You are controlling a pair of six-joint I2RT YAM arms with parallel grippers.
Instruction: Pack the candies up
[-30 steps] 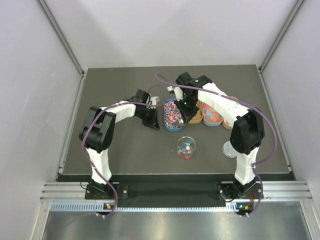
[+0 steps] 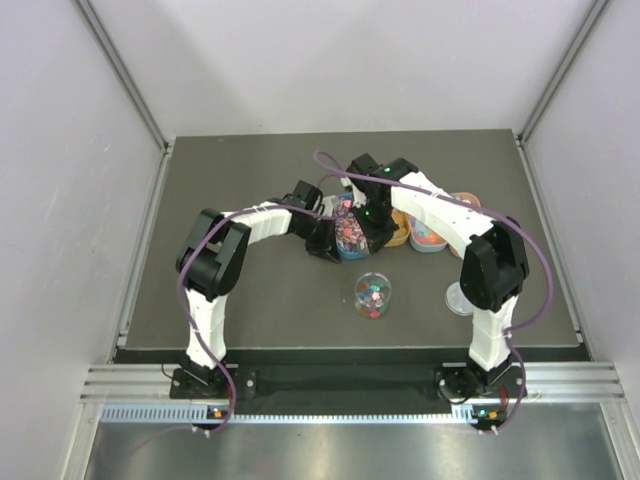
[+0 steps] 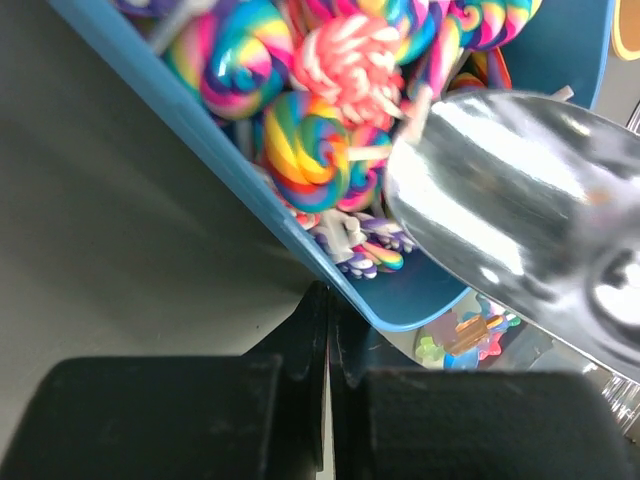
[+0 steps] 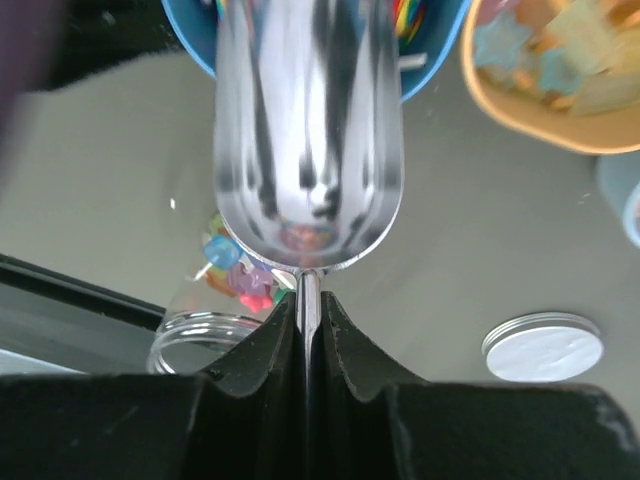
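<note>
Wrapped in my right gripper is the handle of a shiny metal scoop (image 4: 308, 140); the fingers are shut on it. The scoop's bowl reaches over the blue container (image 3: 200, 130), full of bright swirl lollipop candies (image 3: 310, 160). Some of the candies touch the scoop's edge in the left wrist view. My left gripper looks shut, its fingertips low against the outside of the container's wall, below the rim. A clear jar (image 2: 373, 296) holding mixed candies (image 4: 240, 275) stands in front of the container.
An orange container (image 4: 560, 125) stands right of the blue one, with a pale blue-rimmed container (image 2: 427, 237) of candies beyond it. The round jar lid (image 4: 545, 350) lies flat at the right. Bare table extends to the left and front.
My left gripper has moved right, from clear of the blue container up to its left side. The right arm and scoop have shifted only slightly. The jar stays put.
</note>
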